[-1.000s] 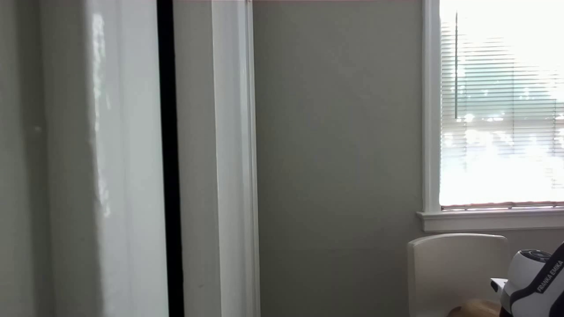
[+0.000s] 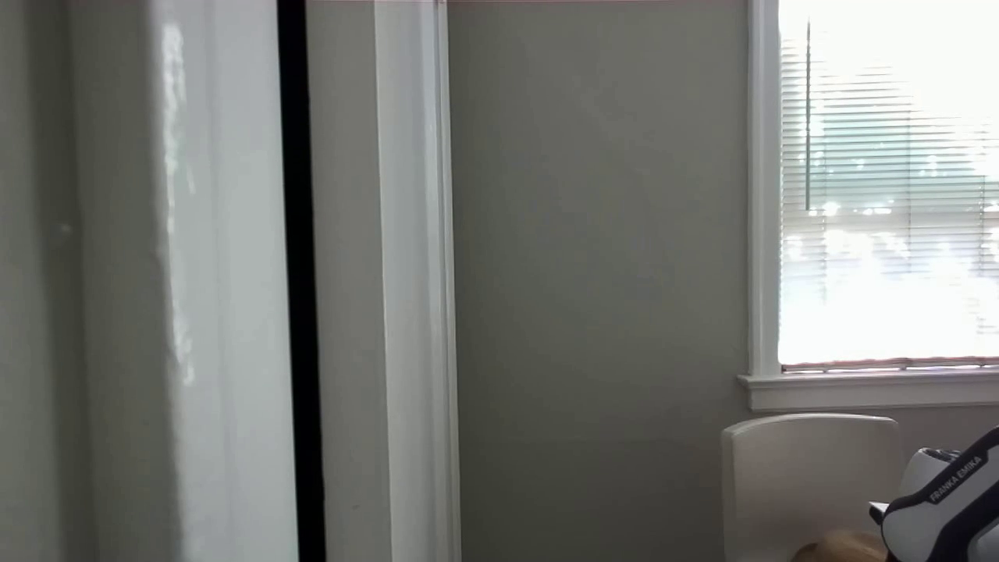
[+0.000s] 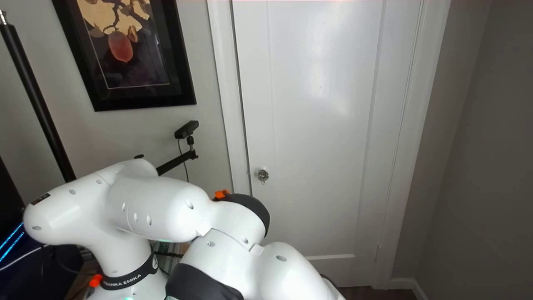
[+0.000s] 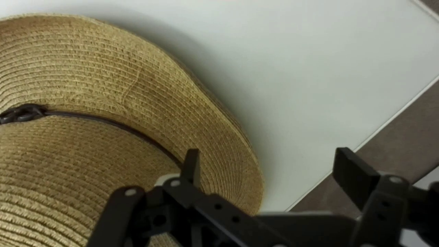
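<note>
A woven straw hat (image 4: 164, 98) with a thin dark braided cord round its crown fills the left of the wrist view, lying on a white surface (image 4: 312, 82). My gripper is open, its two dark fingers wide apart. The left finger (image 4: 190, 168) overlaps the hat's brim in the picture, while the right finger (image 4: 354, 173) appears beyond the white surface's edge. Between them show part of the brim and bare white surface. Whether either finger touches the hat I cannot tell. In exterior view 1 only a tan bit of the hat (image 2: 840, 546) shows at the bottom.
A white chair back (image 2: 810, 482) stands below the window, close to my arm (image 2: 936, 515). In exterior view 2 a white door (image 3: 320, 150) with a glass knob is behind the arm. A small camera on a bracket (image 3: 187, 129) sticks out near the arm.
In exterior view 1 the arm's white and black end has shifted slightly left and tilted. The hat and the chair look the same.
</note>
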